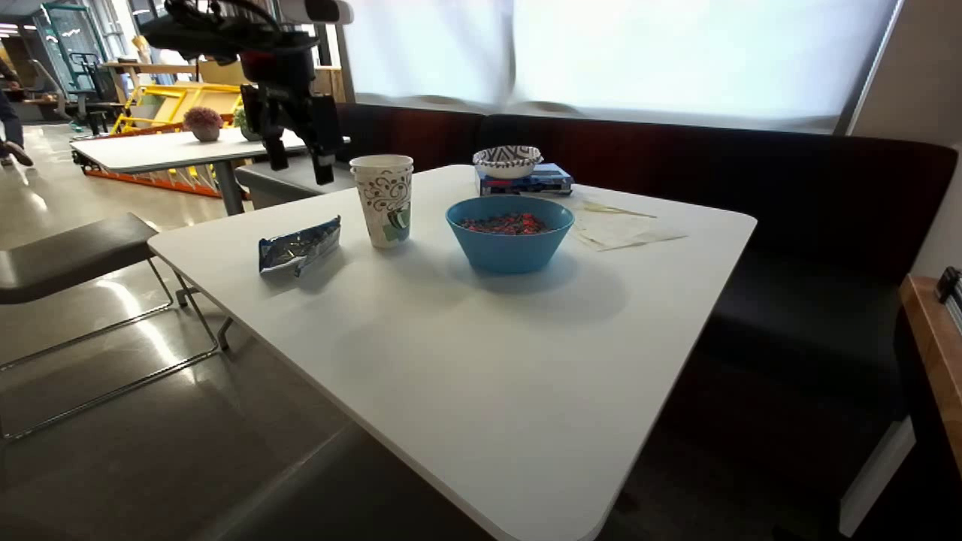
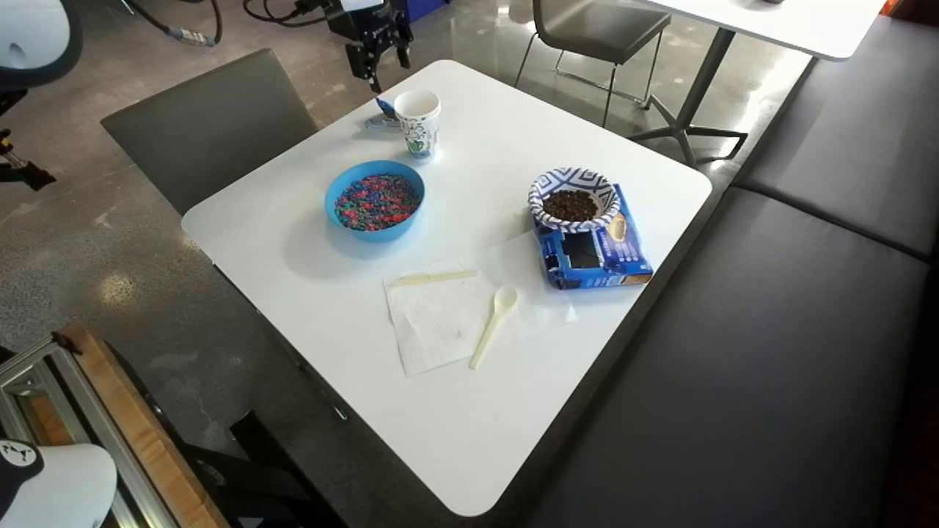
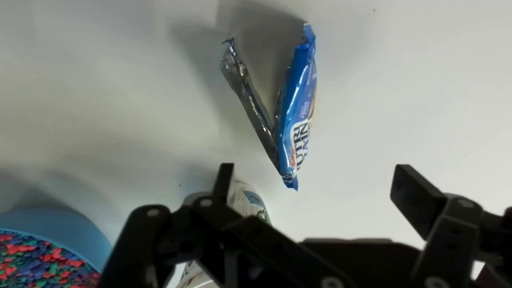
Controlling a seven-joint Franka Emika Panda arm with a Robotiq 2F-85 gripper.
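Observation:
My gripper is open above the table, its two black fingers wide apart with nothing between them. Below it, a crumpled blue and silver snack bar wrapper [image 3: 293,108], bent into a V, rests on the white tabletop. In exterior view 1 the wrapper [image 1: 299,247] lies to the left of a patterned paper cup [image 1: 385,203], which stands upright. The cup [image 3: 249,201] is partly hidden behind one finger in the wrist view. A blue bowl [image 2: 375,201] holds small red, blue and green pieces.
A patterned bowl [image 2: 574,180] of brown bits sits on a blue box [image 2: 616,259]. A napkin [image 2: 431,321] and a pale spoon [image 2: 493,327] lie on the table [image 2: 466,440]. The near part of the tabletop is clear.

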